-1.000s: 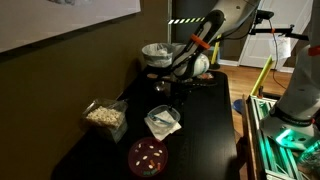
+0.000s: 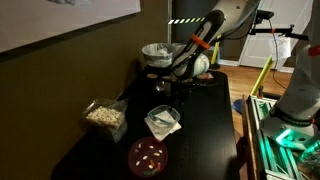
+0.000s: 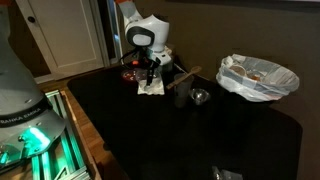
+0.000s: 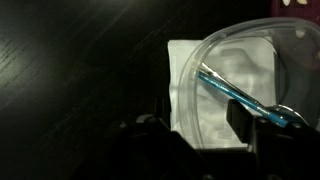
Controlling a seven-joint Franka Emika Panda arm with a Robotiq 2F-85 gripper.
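Note:
A clear plastic container (image 4: 190,85) rests on a white napkin (image 4: 181,50) in the wrist view. Inside it lies a utensil with a blue handle (image 4: 230,91) and a shiny metal end. My gripper is open, its dark fingers (image 4: 150,132) spread across the near wall of the container, with the utensil's handle beyond them. Exterior view 1 has the container (image 2: 162,122) just in front of the gripper. From the other side, the arm hangs above the napkin (image 3: 151,87), hiding much of the container. Whether the fingers touch the wall is unclear.
A dark red bowl (image 2: 147,157) with small pieces stands beside the container. Nearby are a tub of pale bits (image 2: 105,117), a dark cup (image 3: 182,93) with a wooden spoon, a metal cup (image 3: 200,97) and a white-lined basket (image 3: 257,78). Much of the black table is bare.

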